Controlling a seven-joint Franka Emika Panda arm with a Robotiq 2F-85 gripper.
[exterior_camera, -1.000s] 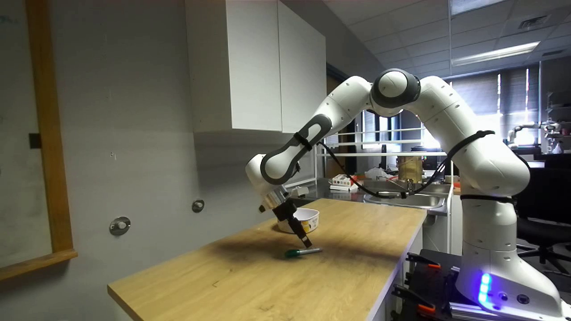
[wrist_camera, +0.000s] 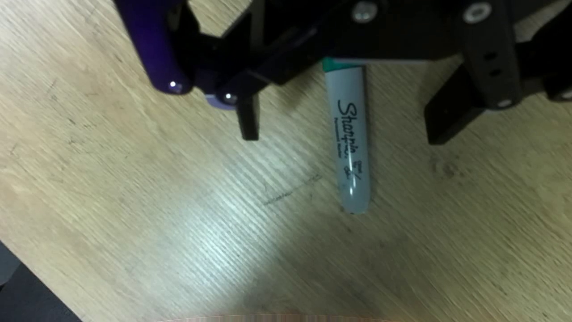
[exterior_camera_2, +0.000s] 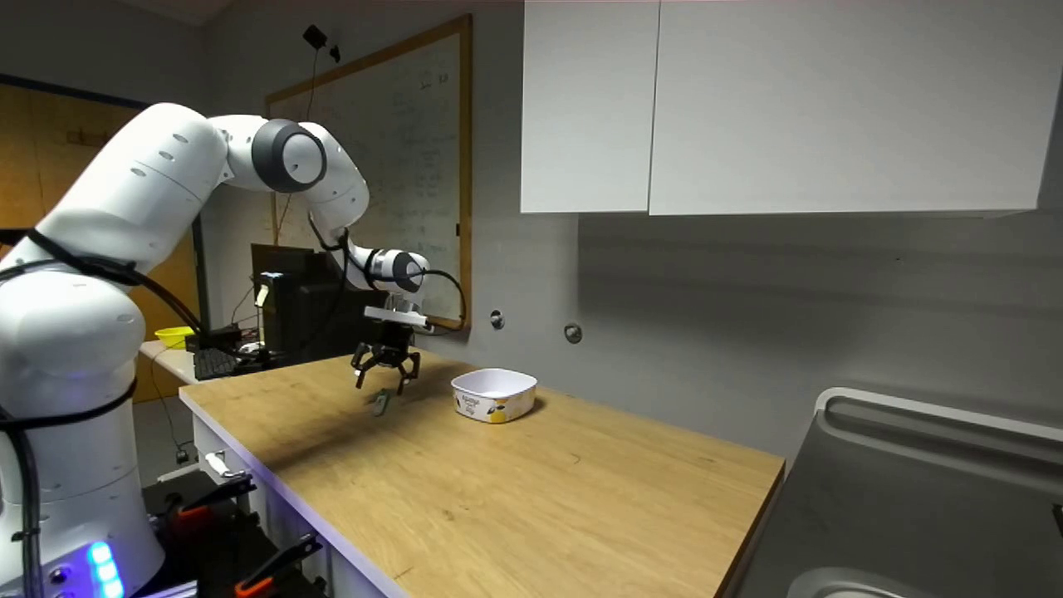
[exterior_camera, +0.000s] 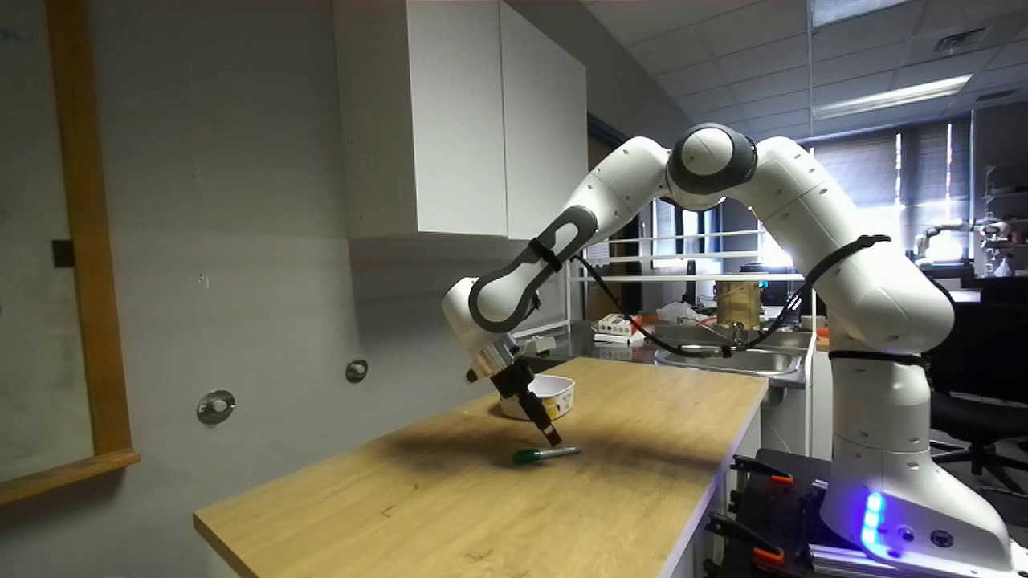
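Note:
A grey Sharpie marker (wrist_camera: pixel 351 142) with a green cap lies on the wooden counter, its cap end partly hidden by the gripper in the wrist view. My gripper is open, one finger on each side of the marker and apart from it. In exterior view 1 the gripper (exterior_camera: pixel 554 441) tilts down just above the marker (exterior_camera: pixel 545 453). From the other side, the gripper (exterior_camera_2: pixel 386 384) shows spread fingers over the marker (exterior_camera_2: pixel 381 403). A white bowl with a fruit print (exterior_camera_2: pixel 494 394) stands upright on the counter near the wall, a short way from the gripper.
The wooden counter (exterior_camera_2: pixel 558 488) is otherwise bare, with wide free room. A white cabinet (exterior_camera: pixel 458 116) hangs on the wall above it. Beyond the far end in exterior view 1 is a sink (exterior_camera: pixel 761 361), with small boxes (exterior_camera: pixel 617 327) beside it.

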